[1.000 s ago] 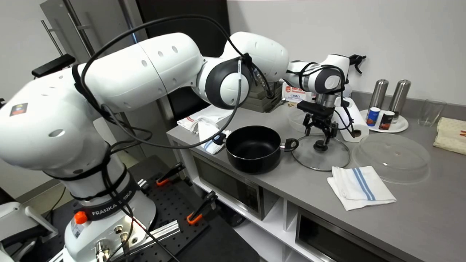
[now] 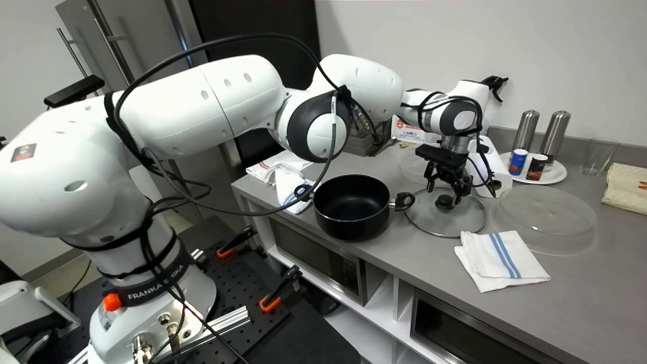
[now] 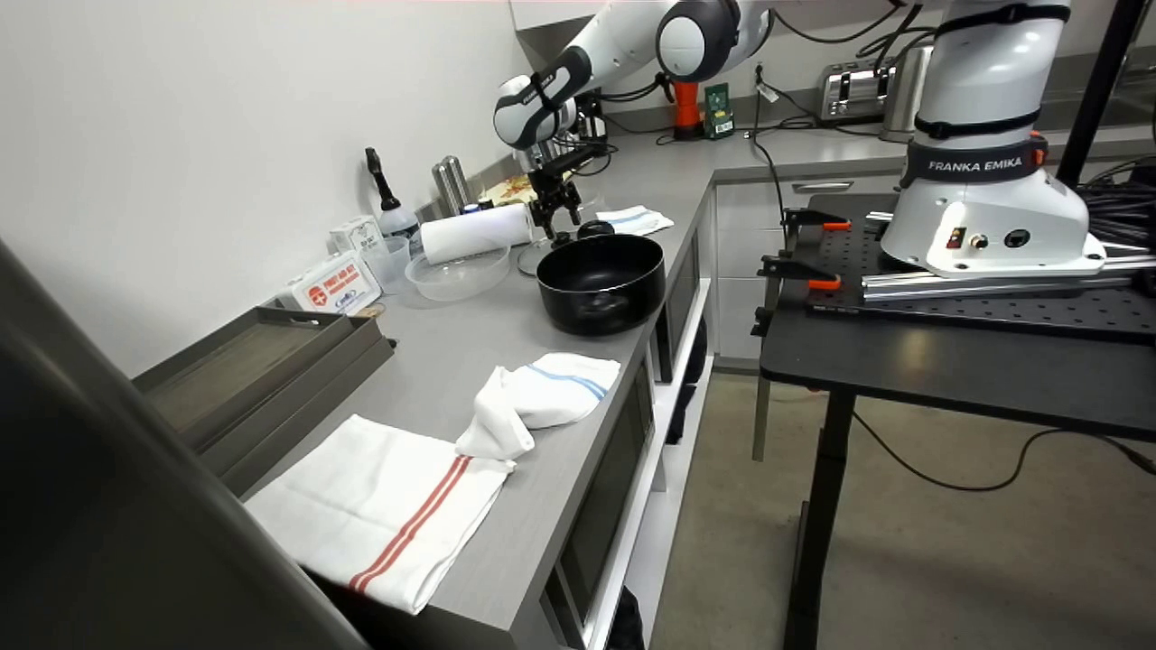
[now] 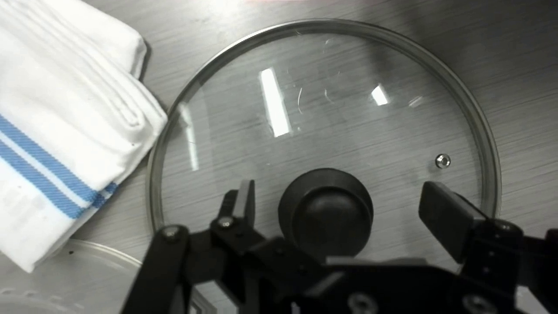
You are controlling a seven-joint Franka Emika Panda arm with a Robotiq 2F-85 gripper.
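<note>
A round glass lid (image 2: 433,219) with a metal rim lies flat on the grey counter, just right of a black two-handled pot (image 2: 352,212). In the wrist view the lid's black knob (image 4: 330,212) shows between my fingers, with clear space on both sides. My gripper (image 2: 446,188) is open above the lid, pointing down, and holds nothing. One finger (image 4: 450,220) stands well to the right of the knob, the other to its left. The pot is uncovered, and its inside looks empty in exterior view 2.
A folded blue-striped towel (image 4: 57,120) lies close to the lid's edge. A clear plastic cover (image 2: 544,219), a paper towel roll (image 3: 477,232) and a plate of shakers (image 2: 553,175) stand around it. More towels (image 3: 379,504) lie beyond the pot.
My gripper has come down toward the lid and slightly to the right in exterior view 1. The lid, pot and towels have stayed where they were.
</note>
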